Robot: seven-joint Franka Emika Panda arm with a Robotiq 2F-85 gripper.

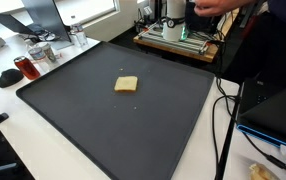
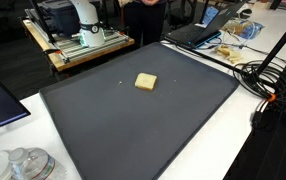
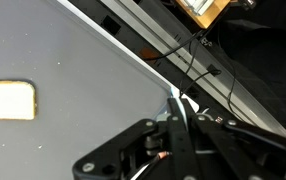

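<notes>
A square slice of bread (image 1: 126, 83) lies flat on the dark grey board, pale on top with a browner crust. In exterior view 2 the same bread (image 2: 145, 81) is near the far middle of the board; in the wrist view the bread (image 3: 9, 100) shows at the left edge. My gripper appears only in the wrist view, well to the right of the bread and apart from it. It is shut on something thin and pale, whose kind I cannot tell.
The grey board (image 1: 123, 120) is otherwise clear apart from small crumbs. Several cans and jars, including a dark red one (image 1: 26, 68), stand beyond its left edge. Black cables (image 2: 263, 75) lie off the board's right side. A person's hand shows at the top.
</notes>
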